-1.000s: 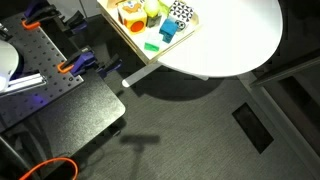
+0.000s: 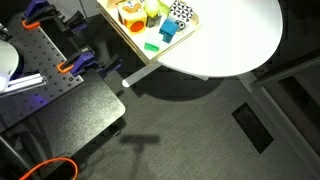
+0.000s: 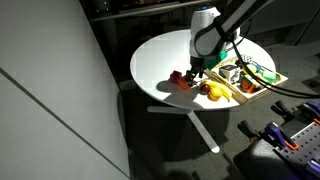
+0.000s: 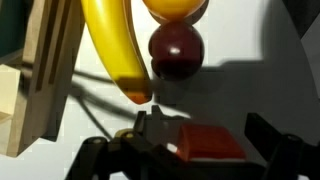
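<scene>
My gripper stands open in the wrist view, its two dark fingers wide apart at the bottom of the frame. A red object (image 4: 208,146) lies in the space between them, its lower part cut off by shadow and the frame edge; whether the fingers touch it, I cannot tell. Ahead are a dark red round fruit (image 4: 176,48), an orange fruit (image 4: 172,6) and a yellow banana (image 4: 113,45). In exterior view 2 the gripper (image 3: 197,74) is low over the white table (image 3: 152,62), close to red items (image 3: 178,77). Exterior view 1 does not show it.
A wooden tray (image 3: 262,93) of toys stands right of the fruit; its wall (image 4: 58,70) runs along the wrist view's left side. In exterior view 1 the tray holds a blue block (image 2: 168,30) and a green block (image 2: 151,47). The table's left part is bare.
</scene>
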